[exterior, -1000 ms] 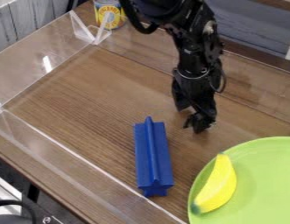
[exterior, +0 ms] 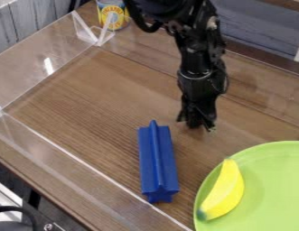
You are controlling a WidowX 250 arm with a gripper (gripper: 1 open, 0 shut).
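Note:
My black gripper (exterior: 195, 119) hangs low over the wooden table (exterior: 91, 108), right of the middle, shut with nothing visible between its fingers; its tips are small and dark. In front of it lies a blue bar-shaped object (exterior: 156, 162). A yellow banana (exterior: 221, 189) lies on a green plate (exterior: 267, 203) at the near right.
A can with a yellow label (exterior: 112, 15) stands at the back left. Clear plastic walls edge the table's left side. The left of the table is otherwise clear.
The gripper has shifted slightly over the last second, its tips now a little higher and further left than at the start. The objects on the table have not moved.

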